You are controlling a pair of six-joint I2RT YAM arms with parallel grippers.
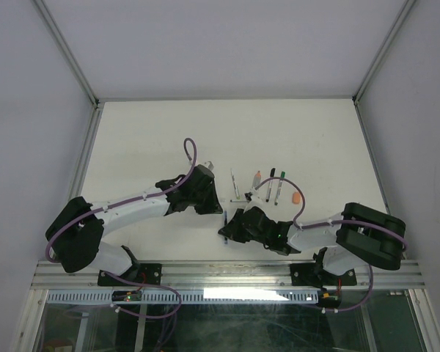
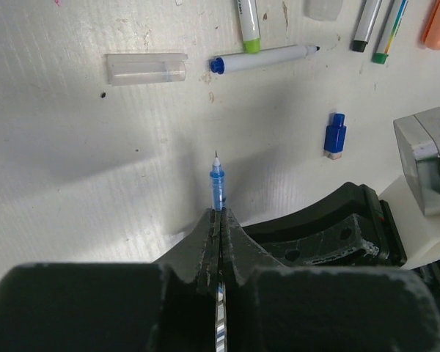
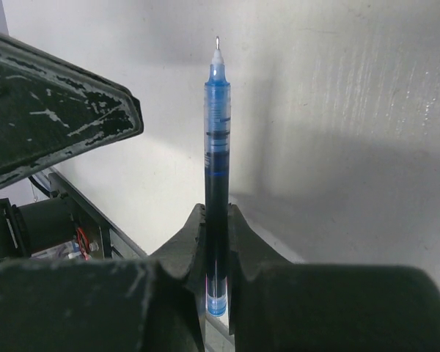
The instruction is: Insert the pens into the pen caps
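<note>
My right gripper [image 1: 225, 230] is shut on a blue pen [image 3: 217, 117], held pointing tip-up in the right wrist view. My left gripper is shut with nothing clearly between its fingers, just above and left of that pen, whose tip shows past its fingertips in the left wrist view. Loose on the table lie a clear cap [image 2: 145, 69], a white pen with blue end [image 2: 264, 59], a green-capped pen [image 2: 248, 26] and a short blue piece [image 2: 335, 136].
More pens [image 2: 389, 33] and an orange object [image 2: 436, 23] lie at the right of the table. The back and left of the table are clear.
</note>
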